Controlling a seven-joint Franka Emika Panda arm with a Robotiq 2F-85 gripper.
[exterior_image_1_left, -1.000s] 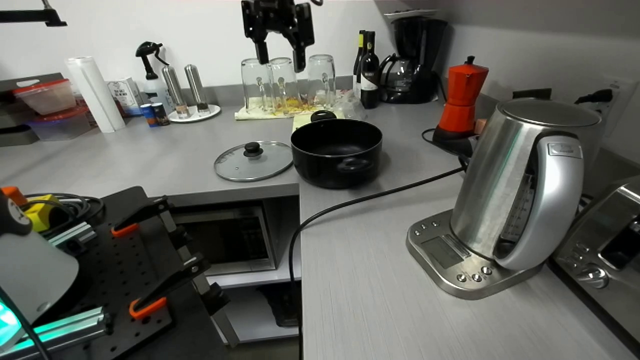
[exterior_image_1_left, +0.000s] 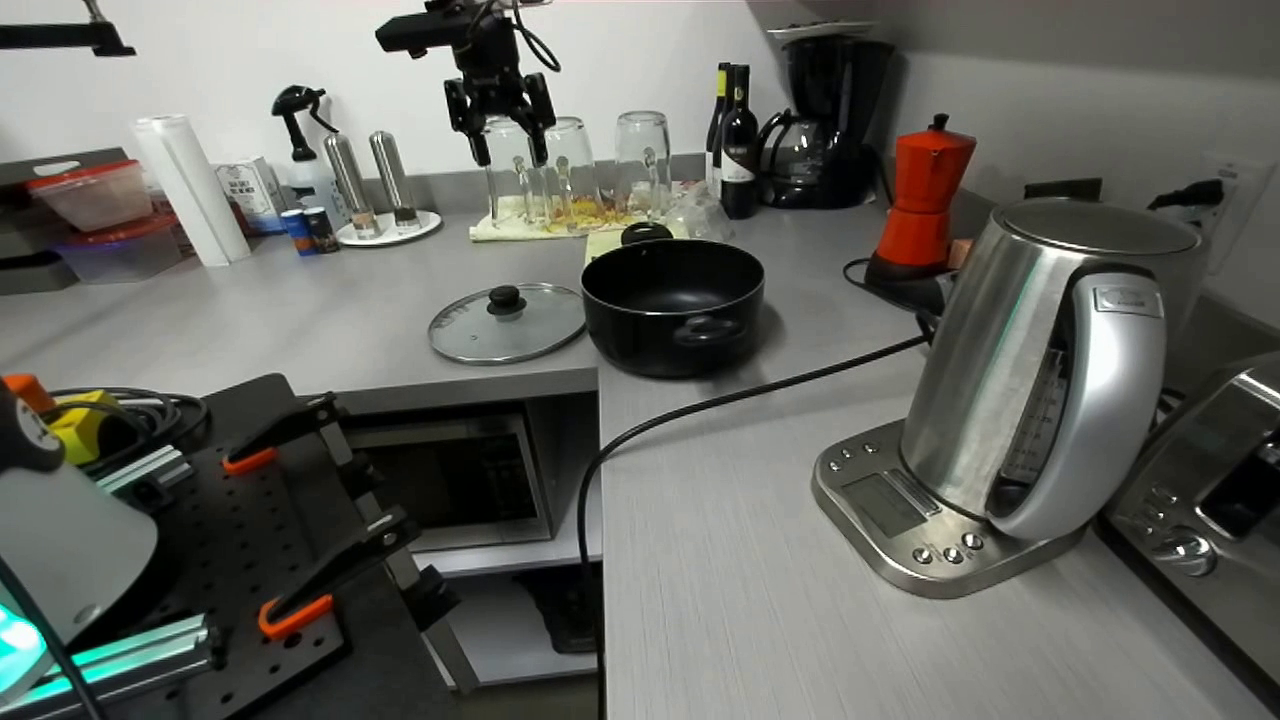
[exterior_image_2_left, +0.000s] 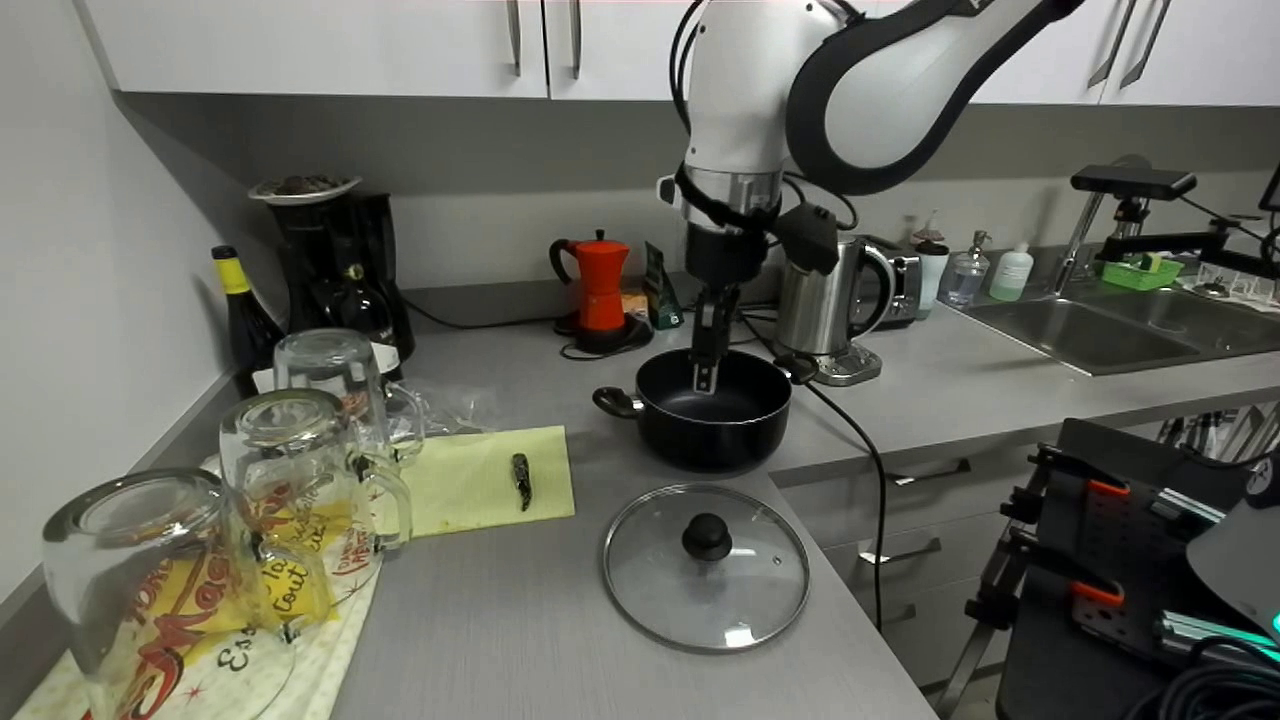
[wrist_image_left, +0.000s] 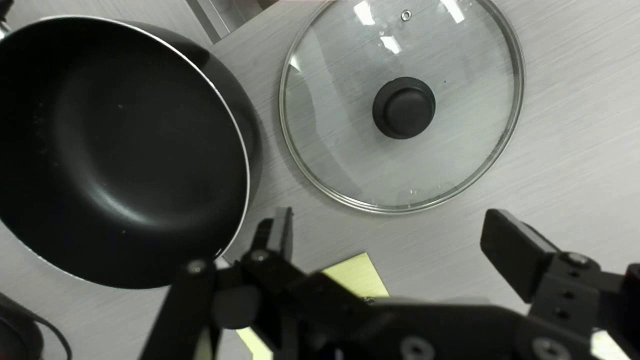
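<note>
My gripper (exterior_image_1_left: 509, 156) hangs in the air above the counter, its fingers wide apart and nothing between them. The wrist view has the clear glass lid (wrist_image_left: 342, 132) lying flat on the counter, black knob (wrist_image_left: 404, 108) upward, ahead of the gap between the fingers. Left of the lid stands the black pot (wrist_image_left: 120, 120), uncovered and empty inside. In exterior view 2 the gripper (exterior_image_2_left: 705, 382) overlaps the pot (exterior_image_2_left: 713, 438), while the lid (exterior_image_2_left: 654, 588) rests in front of it. Neither pot nor lid is touched by the fingers.
Glass mugs (exterior_image_2_left: 288, 468) stand upside down near the wall. A small dark object (exterior_image_2_left: 521, 480) lies on a yellow cloth (exterior_image_2_left: 462, 486). The kettle (exterior_image_1_left: 1032, 360) and its black cable (exterior_image_1_left: 744, 394) are on the other counter stretch. Clear counter surrounds the lid's left side.
In exterior view 1 my gripper has moved left and lower, and looks smaller. It remains open. The pot and lid have stayed in place.
</note>
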